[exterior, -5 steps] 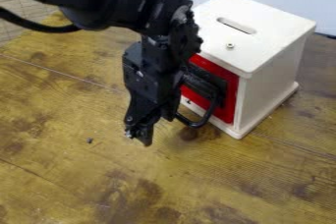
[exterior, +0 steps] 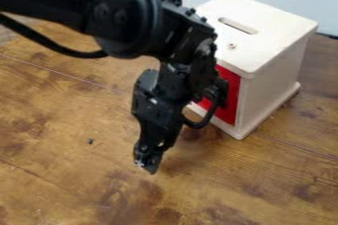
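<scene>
My black gripper point(exterior: 148, 160) hangs low over the wooden floor, just in front and left of a pale wooden box point(exterior: 264, 81) with a red front panel point(exterior: 227, 106). The fingertips point downward near the floor; whether they are open or shut is unclear. The arm covers much of the red panel.
The box top has a slot point(exterior: 238, 25) and a small hole. A white wall stands behind. The wooden surface point(exterior: 66, 150) is mostly clear at left and in front, apart from a small dark speck.
The gripper has moved down and slightly toward the viewer and right, its tips now lower over the wooden surface.
</scene>
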